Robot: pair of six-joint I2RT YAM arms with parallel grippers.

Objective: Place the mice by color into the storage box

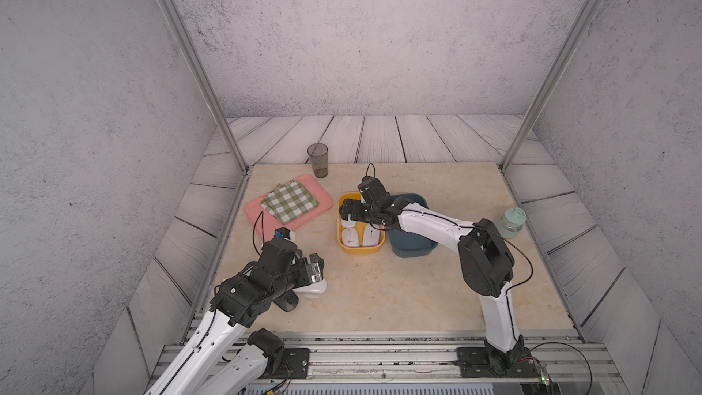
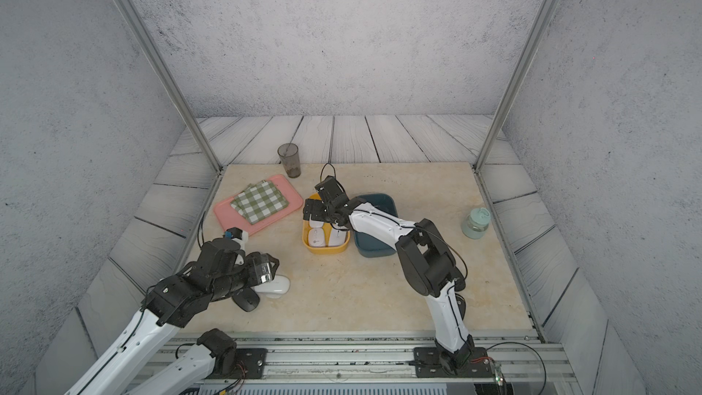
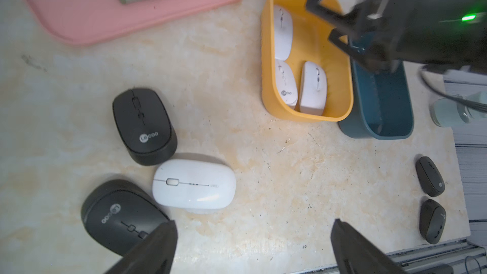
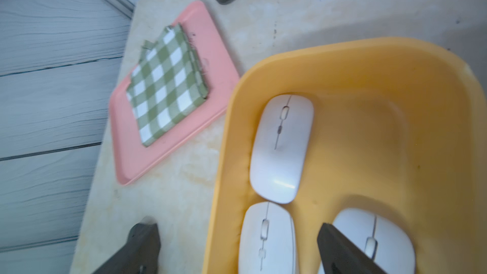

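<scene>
Three white mice, among them one at the back (image 4: pixel 281 147), lie in the yellow box (image 3: pixel 268 71). My open right gripper hangs over this box, empty. A dark teal box (image 3: pixel 385 126) stands beside it. On the left of the table lie a white mouse (image 3: pixel 193 187), a black mouse (image 3: pixel 144 126) and another black mouse (image 3: pixel 116 213), under my open, empty left gripper. Two more black mice (image 3: pixel 430 175) lie at the right, largely hidden by the right arm in the top views.
A pink tray (image 1: pixel 259 208) with a checked cloth is at back left, a glass (image 1: pixel 319 161) behind it. A lidded jar (image 1: pixel 513 223) stands at the right. The front middle of the table is clear.
</scene>
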